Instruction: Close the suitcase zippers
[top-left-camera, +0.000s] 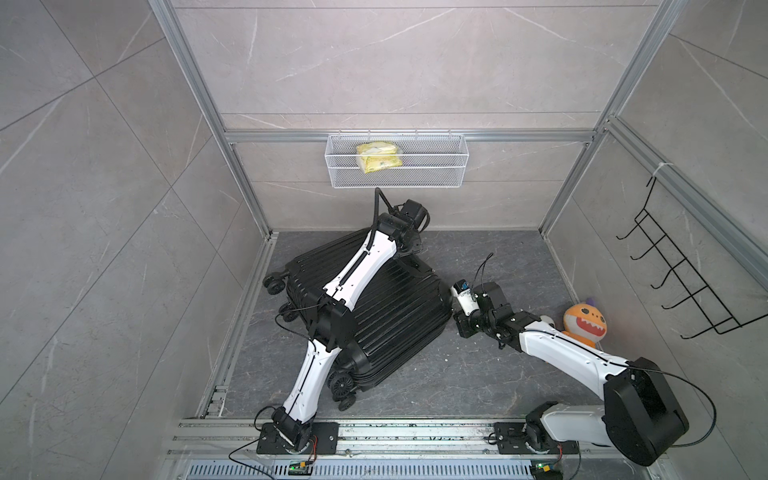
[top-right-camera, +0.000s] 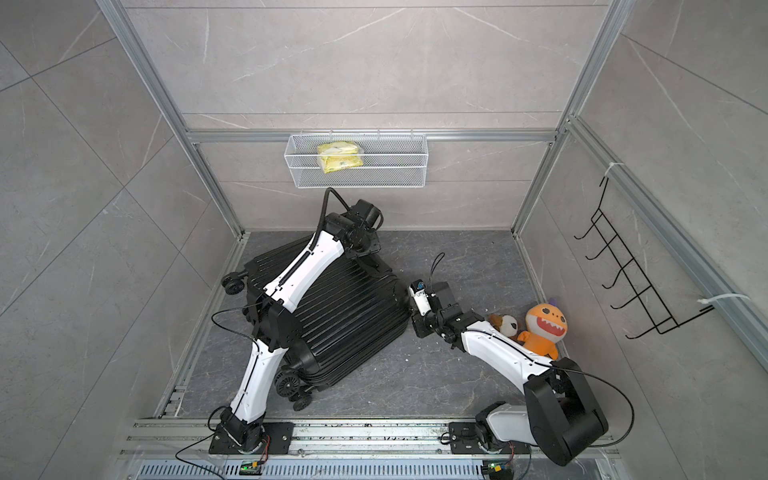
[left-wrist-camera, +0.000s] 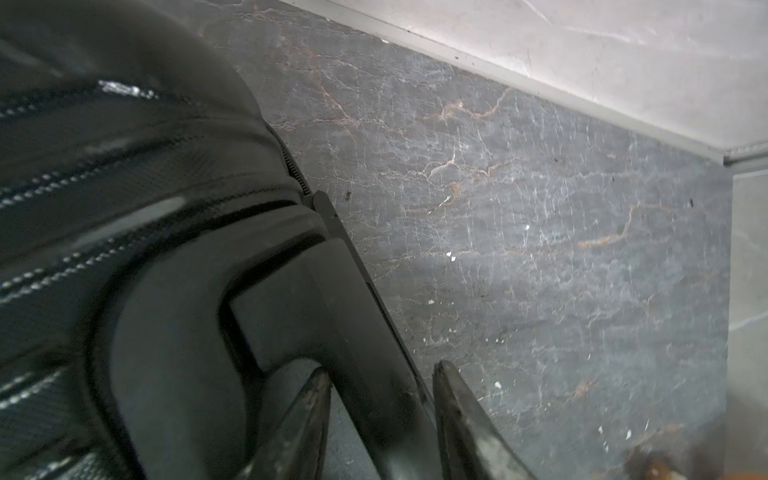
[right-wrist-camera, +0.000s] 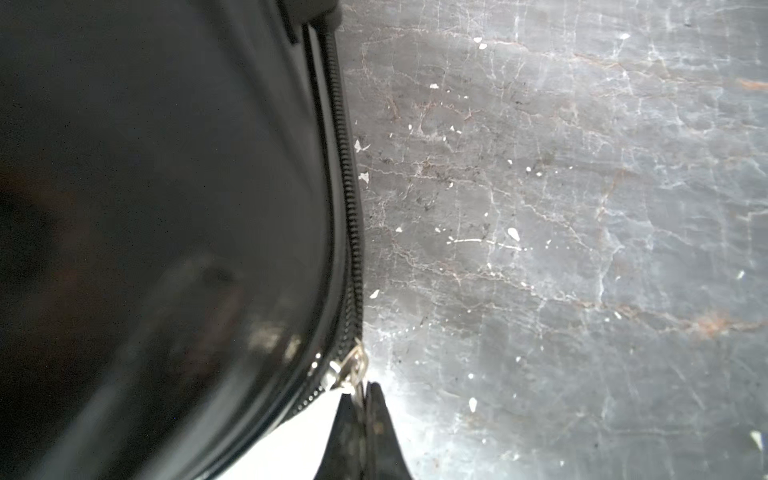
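Note:
A black ribbed suitcase (top-left-camera: 400, 308) lies flat on the floor at an angle. In the left wrist view, its side handle (left-wrist-camera: 352, 336) runs between the parted fingers of my left gripper, which is open above it. The right wrist view shows the zipper teeth (right-wrist-camera: 349, 176) along the suitcase edge and a silver zipper slider (right-wrist-camera: 349, 369) at the rounded corner. The slider's pull reaches down to the tips of my right gripper, which is shut with the thin pull between them. The right gripper's fingertips are beside the corner, close to the slider.
An orange plush toy (top-right-camera: 544, 328) and a smaller brown-and-white one (top-right-camera: 504, 324) sit by the right wall. On the back wall hangs a white wire basket (top-left-camera: 400, 176) with a yellow packet. Bare floor (top-left-camera: 448, 376) lies in front of the suitcase's right side.

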